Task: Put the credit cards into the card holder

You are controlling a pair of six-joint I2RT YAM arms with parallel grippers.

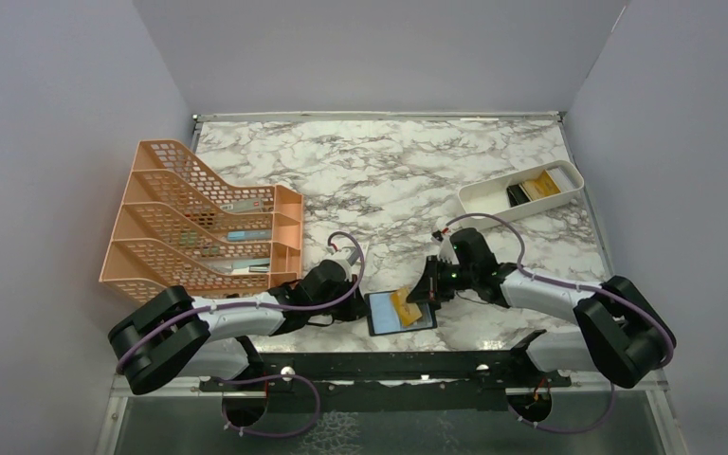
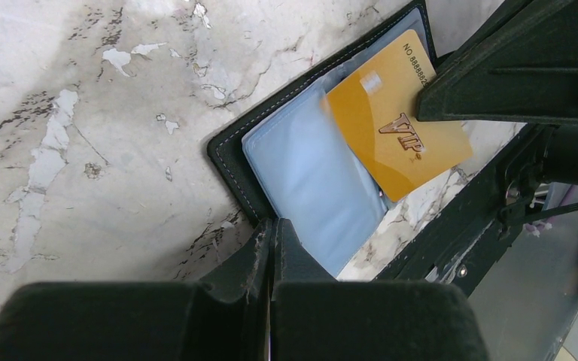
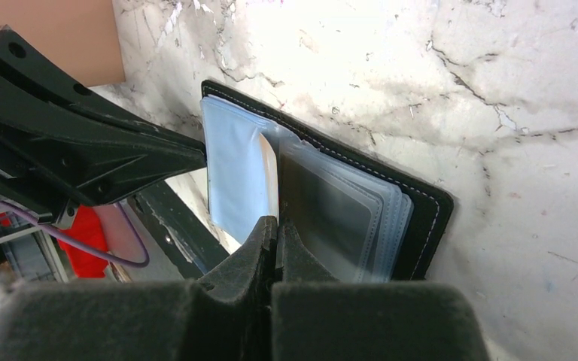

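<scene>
The card holder [image 1: 386,313] lies open on the marble table, black outside with pale blue and clear sleeves. A gold VIP card [image 2: 403,120] lies slanted over the sleeves, its upper part raised. My right gripper is shut on this card's edge, which runs into its fingertips in the right wrist view. At the holder's left edge, my left gripper is shut with its tips touching the black border [image 2: 231,169]; whether the border is pinched between them is hidden. How much of the card sits inside a sleeve cannot be told.
At the back right stands a white tray [image 1: 482,200] with more cards [image 1: 542,184] in it. An orange rack [image 1: 289,220] with several items fills the left side. Behind the holder the marble is clear.
</scene>
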